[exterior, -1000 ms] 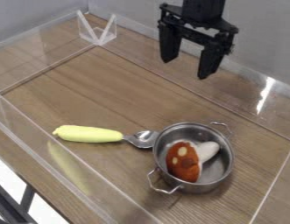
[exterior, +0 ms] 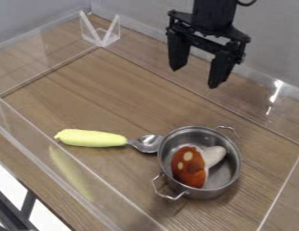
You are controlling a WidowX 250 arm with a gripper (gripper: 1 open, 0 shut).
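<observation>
My black gripper (exterior: 205, 55) is raised over the back right of the wooden table, its two fingers apart with nothing visible between them. Below and in front of it, a steel pot (exterior: 221, 181) with two handles holds an orange-brown item (exterior: 187, 167) with pale spots and a white item (exterior: 212, 153). Left of the pot lies a spoon (exterior: 145, 143) with a pale yellow object (exterior: 92, 138), like corn or a handle, at its left end.
A clear V-shaped piece (exterior: 101, 32) stands at the back left. Transparent walls edge the table (exterior: 103, 99) at the left and front. The middle and back of the table are otherwise clear.
The gripper has shifted slightly over the last second. The pot, spoon and yellow object have not moved.
</observation>
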